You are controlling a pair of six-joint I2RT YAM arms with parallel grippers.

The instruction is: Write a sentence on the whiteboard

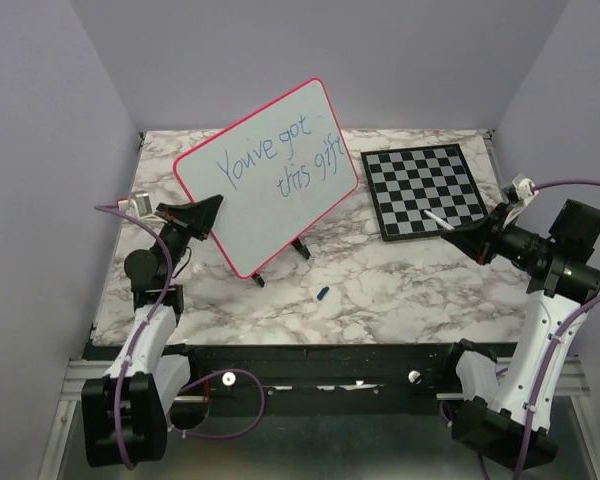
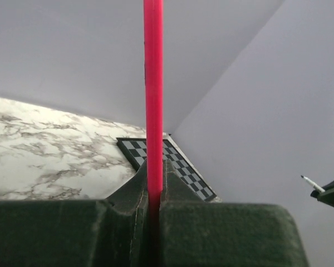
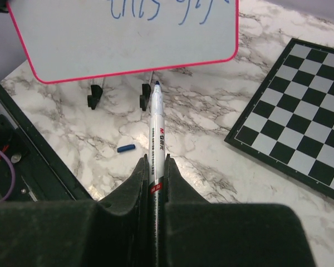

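Note:
The whiteboard (image 1: 260, 220), red-edged, bears blue handwriting "You've got this gift". My left gripper (image 1: 205, 210) is shut on its left edge, holding it tilted above the table's left half; in the left wrist view the red rim (image 2: 153, 94) runs up from between the fingers. My right gripper (image 1: 465, 235) is shut on a white marker (image 3: 156, 133), its blue tip pointing toward the board, apart from it. A small blue piece (image 1: 323, 293), apparently the marker's cap, lies on the marble table.
A checkerboard (image 1: 425, 190) lies at the back right. Black stands (image 3: 145, 97) show below the whiteboard's lower edge. The marble table's front middle (image 1: 390, 300) is mostly clear. Walls bound the left, back and right.

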